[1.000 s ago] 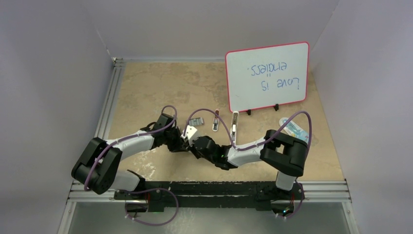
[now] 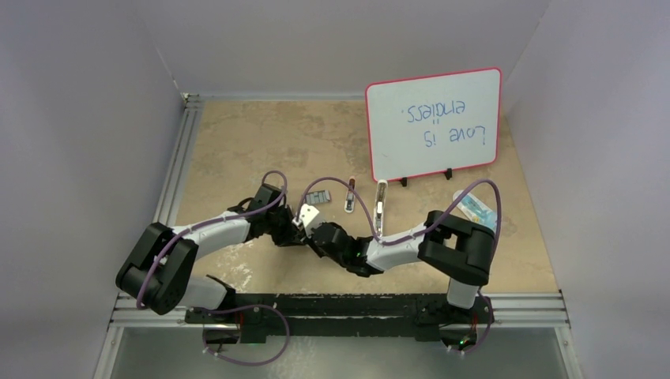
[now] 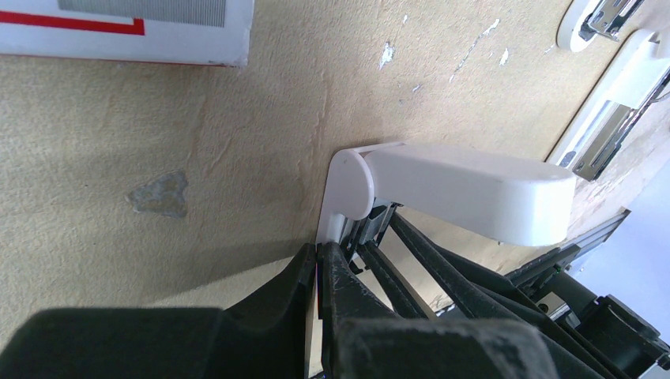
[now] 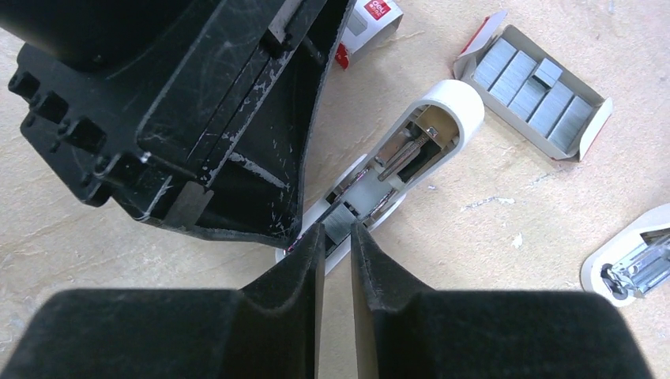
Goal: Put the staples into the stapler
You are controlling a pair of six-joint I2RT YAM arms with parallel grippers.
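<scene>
A white stapler [image 4: 427, 162] lies with its top swung back and its channel exposed. In that channel sits a short grey staple strip [image 4: 340, 223]. My right gripper is part open over the channel, a fingertip on either side of the strip; whether they touch it I cannot tell. My left gripper is shut at the end of the stapler's base [image 3: 357, 189]; nothing clearly shows between its fingers. From above, both grippers meet over the stapler [image 2: 310, 215] and hide most of it.
An open box of staple strips [image 4: 537, 95] lies behind the stapler, one small piece on top. Two more staplers, a small one [image 2: 350, 195] and a longer one [image 2: 380, 207], lie to the right. A whiteboard [image 2: 434, 122] stands at the back right. Table is clear at the back left.
The right arm has shifted slightly, its elbow now a little further left, with its gripper still over the stapler. The left arm and the other objects have not visibly moved.
</scene>
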